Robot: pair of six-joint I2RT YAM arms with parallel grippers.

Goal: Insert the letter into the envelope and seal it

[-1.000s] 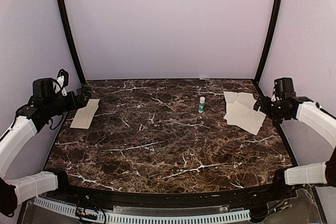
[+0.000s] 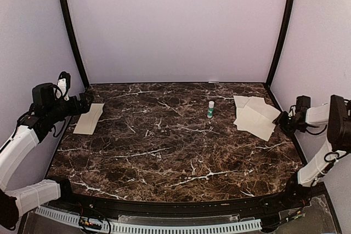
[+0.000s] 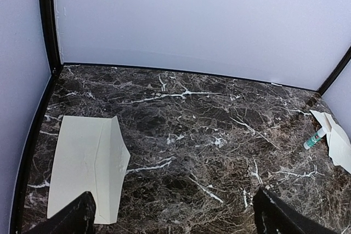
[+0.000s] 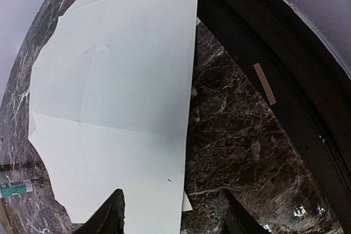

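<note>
Several overlapping white paper sheets (image 2: pixel 255 116) lie at the table's right; my right gripper (image 2: pixel 281 120) is at their right edge, its fingers parted around the top sheet's edge (image 4: pixel 137 179) in the right wrist view, not visibly closed on it. A cream folded paper (image 2: pixel 88 118), perhaps the envelope (image 3: pixel 79 168), lies at the far left with a raised flap. My left gripper (image 2: pixel 82 102) hangs open above it, nothing between its fingers. A green-and-white glue stick (image 2: pixel 210 109) stands left of the sheets. Which sheet is the letter I cannot tell.
The dark marble table (image 2: pixel 164 152) is clear in the middle and front. Pale walls with black edge strips enclose it on the left, back and right. A thin brown strip (image 4: pixel 265 83) lies on the right edge strip.
My right gripper has moved down and slightly right toward the paper sheets' edge over the last second. The left arm and the objects show no visible change.
</note>
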